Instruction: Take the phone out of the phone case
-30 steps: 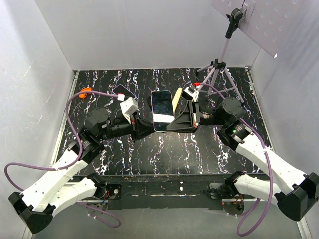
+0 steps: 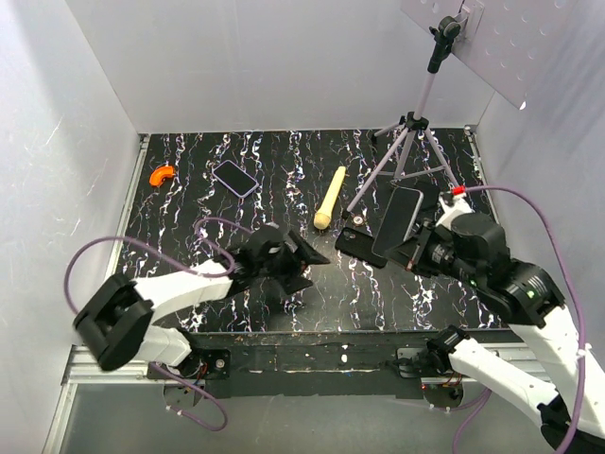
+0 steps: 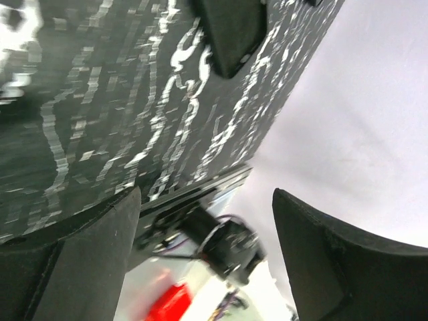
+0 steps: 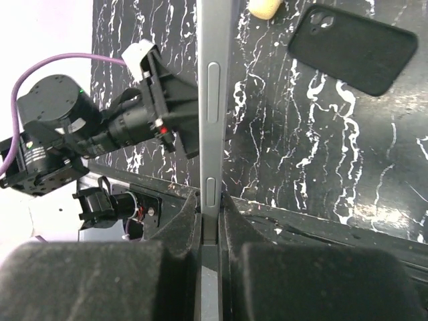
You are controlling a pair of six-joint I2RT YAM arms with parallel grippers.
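Note:
My right gripper (image 2: 406,250) is shut on the lower end of a dark phone (image 2: 397,218), raised above the table. In the right wrist view the phone (image 4: 213,134) stands edge-on between the pressed-together fingers, its silver side bare. Apart from it, a black phone case (image 2: 360,247) lies flat on the table. The camera cutouts of the case (image 4: 358,48) show in the right wrist view. My left gripper is open, nothing between its widely spaced fingers; in the top view it is blurred, over the table left of the case.
Another phone (image 2: 234,179) lies at the back left, near an orange curved piece (image 2: 162,175). A yellow object (image 2: 330,199) lies at mid-table, behind the case. At the back right stands a tripod (image 2: 408,123). Front-middle table is clear.
My right gripper has carried the phone right and turned it. The left gripper has backed off from the phone and swung lower. The case now lies in view on the table.

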